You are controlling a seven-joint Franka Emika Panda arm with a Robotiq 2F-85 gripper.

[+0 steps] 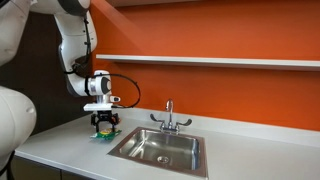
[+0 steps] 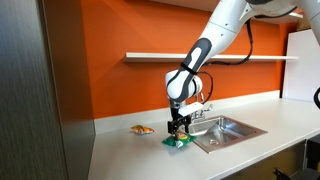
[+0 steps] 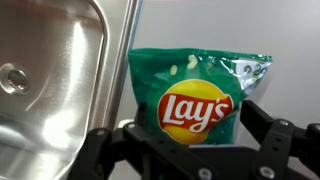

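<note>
A green Lay's bag (image 3: pixel 196 105) with a yellow and red logo lies on the counter to the left of the sink in exterior view 1. Directly over it, my gripper (image 1: pixel 105 124) points down with its fingers apart. From the wrist, the gripper shows one dark finger on either side of the bag, toward its lower part. In exterior view 2 the gripper (image 2: pixel 179 130) is very low over the bag (image 2: pixel 177 141) and partly covers it. Whether the fingertips touch the bag is unclear.
The steel sink (image 1: pixel 165 148) with its faucet (image 1: pixel 170 118) is close beside the bag. An orange packet (image 2: pixel 142 129) lies farther back on the counter (image 2: pixel 120 155). A white shelf (image 1: pixel 210 61) runs along the orange wall. Right of the sink, the counter is clear.
</note>
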